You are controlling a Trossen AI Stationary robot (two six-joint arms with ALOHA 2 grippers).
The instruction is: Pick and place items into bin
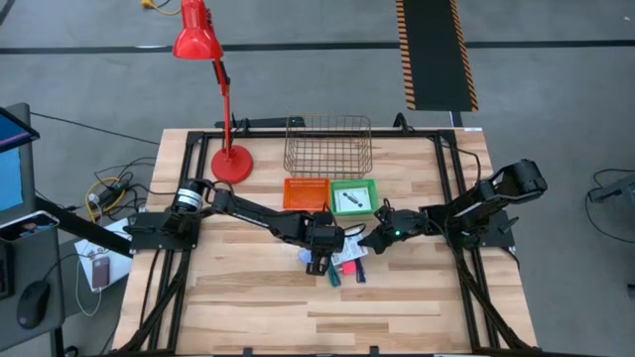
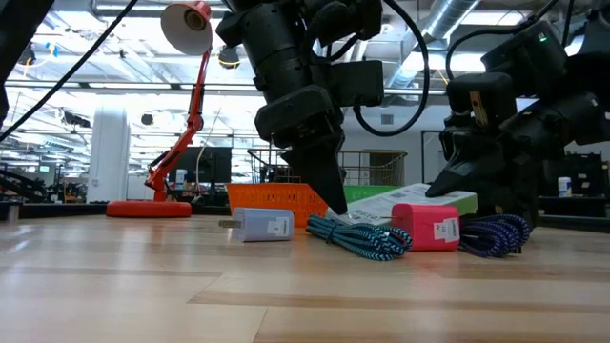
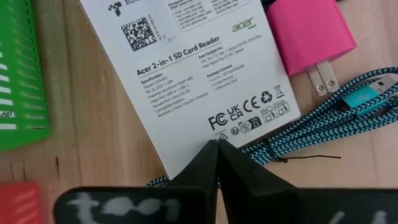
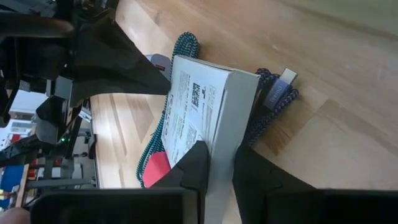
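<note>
The white SD card reader box (image 4: pixel 198 106) is tilted, its broad faces pinched by my right gripper, which is shut on it. Its printed face (image 3: pixel 193 81) fills much of the left wrist view. My left gripper is shut with nothing between its fingers, its tips at the box's lower edge. Under and around the box lie a pink charger (image 2: pixel 427 227), a teal-black braided cable (image 2: pixel 360 236), a dark purple cable (image 2: pixel 495 235) and a pale lavender charger (image 2: pixel 262 225). Behind stand the orange bin (image 1: pixel 306 193) and the green bin (image 1: pixel 369 205).
A small item (image 1: pixel 354 199) lies in the green bin. Beyond the bins is a wire basket (image 1: pixel 327 157), with a red lamp (image 1: pixel 230 164) to its left. The front of the wooden table (image 1: pixel 298 307) is bare.
</note>
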